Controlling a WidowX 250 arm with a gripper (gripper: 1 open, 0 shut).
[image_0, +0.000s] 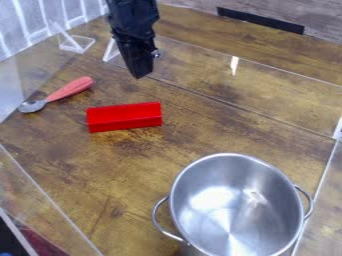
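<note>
My black gripper (139, 62) hangs above the back left of the table, up and to the right of a spoon with a pink handle (67, 91) and a silver head, which lies on the wood. Whether its fingers are open or shut is unclear at this size. A red block (124, 116) lies below the gripper, right of the spoon. A steel pot (235, 210) with two handles stands at the front right.
Clear acrylic panels edge the wooden table (241, 110) on the left and right, with white brackets at the back left. The middle and back right of the table are free.
</note>
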